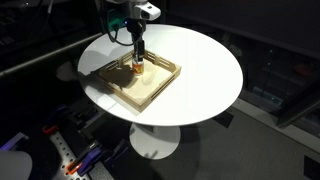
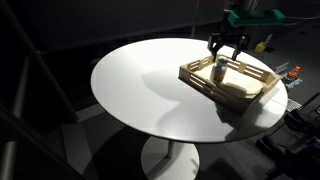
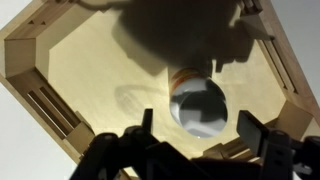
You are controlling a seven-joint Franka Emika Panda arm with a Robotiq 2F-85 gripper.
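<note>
An orange bottle with a round white cap (image 3: 199, 107) stands upright in a shallow wooden crate (image 3: 85, 65). In exterior view 1 the bottle (image 1: 138, 69) is near the back of the crate (image 1: 150, 99), under my gripper (image 1: 138, 57). Seen from the wrist, the cap lies between my dark fingers, with clear space on both sides. The gripper is parted and does not touch the cap. From exterior view 2, the bottle (image 2: 219, 69) shows below the gripper (image 2: 222, 56), partly hidden by it.
The crate's slatted walls (image 2: 205, 88) surround the bottle, and the rest of its floor is bare. It sits on a round white table (image 1: 210, 75) whose remaining top is clear.
</note>
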